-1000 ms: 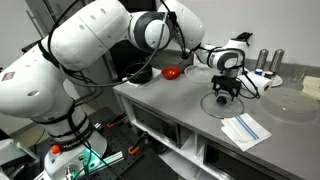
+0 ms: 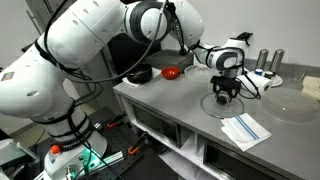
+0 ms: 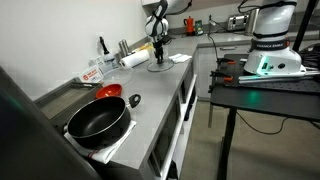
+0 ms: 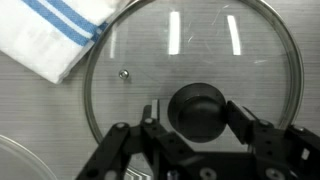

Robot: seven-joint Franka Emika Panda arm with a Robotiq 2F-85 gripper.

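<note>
A clear glass lid (image 4: pixel 115 100) with a metal rim lies flat on the grey counter, its round black knob (image 4: pixel 197 112) facing up. My gripper is low over the lid, with one finger on each side of the knob. A narrow gap shows between the knob and the left fingertip, while the right one looks close against it. The fingers are part open. In exterior view 1 the arm reaches out to the lid (image 2: pixel 209 110) near the counter's right part, and the gripper hides some of it.
A white towel with blue stripes (image 2: pixel 245 131) lies beside the lid at the front edge. To the right is a clear container (image 2: pixel 288 104). A black pan (image 3: pixel 102 120) and a red bowl (image 2: pixel 171 73) stand at the counter's other end. Bare counter (image 2: pixel 170 95) lies between.
</note>
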